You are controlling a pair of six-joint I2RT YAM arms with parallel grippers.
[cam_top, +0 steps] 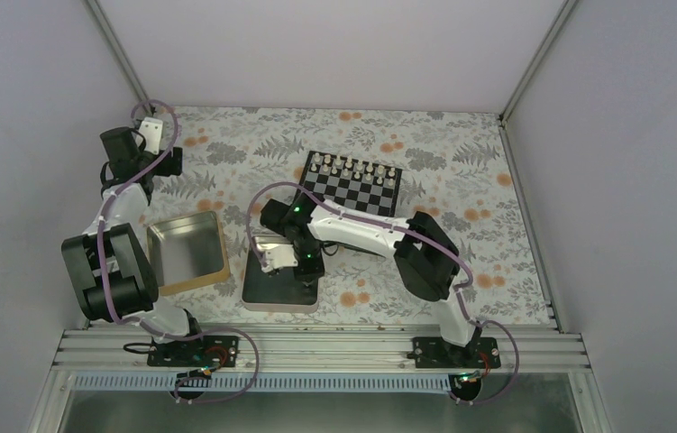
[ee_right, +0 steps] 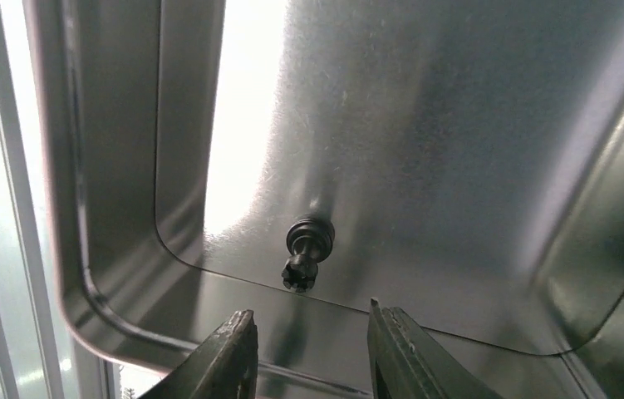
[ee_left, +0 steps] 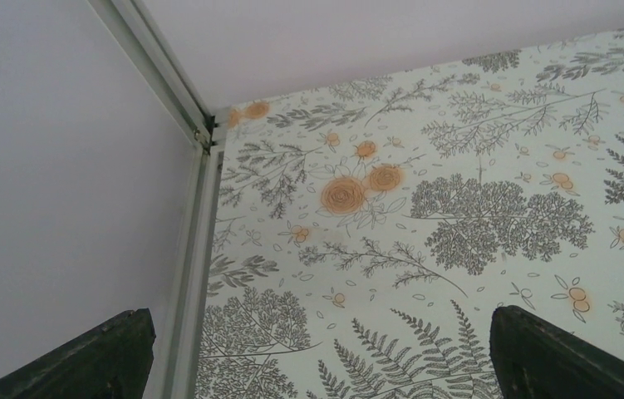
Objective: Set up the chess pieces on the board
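A black rook-like chess piece (ee_right: 301, 270) with a notched top stands on the floor of the metal tray (ee_right: 425, 141), near a side wall. My right gripper is open over the tray, fingers apart; the piece lies ahead of the gap, apart from both fingertips. On the chessboard (cam_top: 352, 191), light pieces (cam_top: 349, 162) fill rows at the far side. My right arm covers the board's near part. My left gripper is open and empty, over bare patterned table at the far left.
The second metal tray (cam_top: 188, 248), with a tan rim, looks empty and stands left of the dark-floored tray (cam_top: 267, 287). Patterned table (cam_top: 488, 234) is free right of the board. Walls enclose the sides and back.
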